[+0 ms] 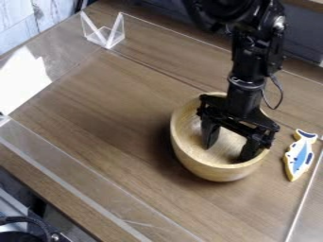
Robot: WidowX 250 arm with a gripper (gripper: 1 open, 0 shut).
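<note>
A pale wooden bowl (197, 162) sits on the table at the centre right. My black gripper (229, 142) reaches down into it from above, open, with its fingers inside the bowl. No object shows between the fingers, though the arm hides part of the bowl's inside.
A fish-shaped piece (299, 154) in white, yellow and blue lies right of the bowl. A clear acrylic stand (105, 34) stands at the back left. The wooden table (101, 123) is bare left of the bowl, with clear strips along it.
</note>
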